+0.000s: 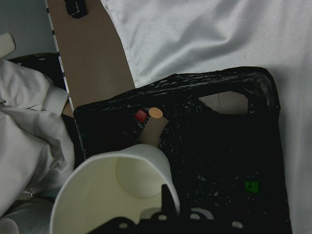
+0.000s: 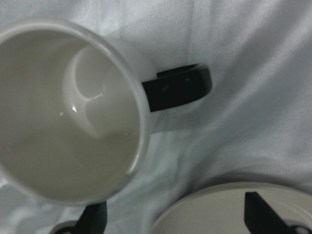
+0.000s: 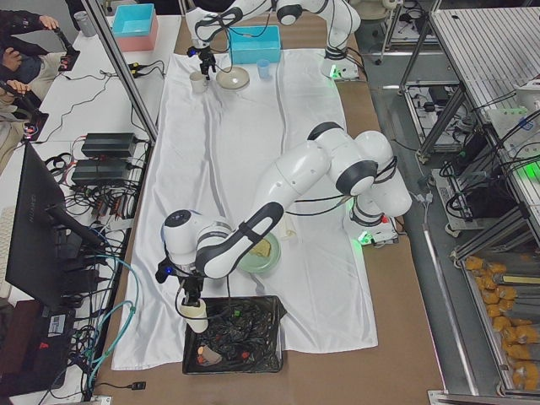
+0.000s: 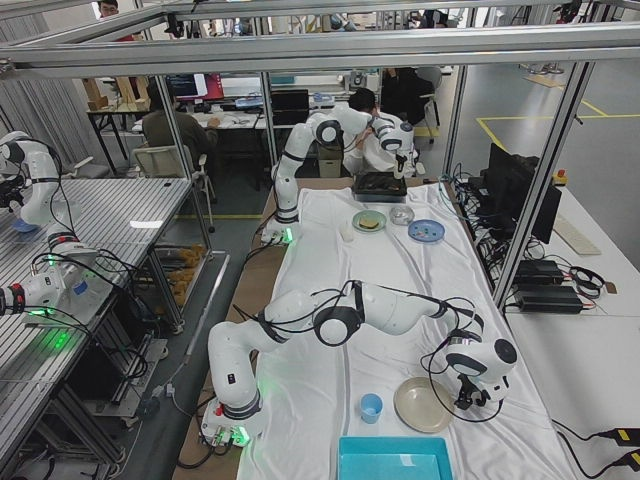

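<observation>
My left gripper (image 3: 191, 288) is shut on a cream cup (image 3: 194, 317), held over the left edge of a black bag-lined bin (image 3: 253, 359). In the left wrist view the bin holds cardboard scraps (image 1: 223, 103), a red piece (image 1: 141, 115), an orange disc (image 1: 155, 112) and a green piece (image 1: 251, 186). My right gripper is open above the cloth, beside a white mug (image 2: 34, 122) with a dark handle and a beige plate (image 2: 229, 209).
A green plate (image 3: 270, 261) with food, a blue plate (image 4: 426, 231), a blue cup (image 4: 370, 407) and a turquoise tray (image 4: 394, 458) stand on the white cloth. The middle of the cloth is largely clear.
</observation>
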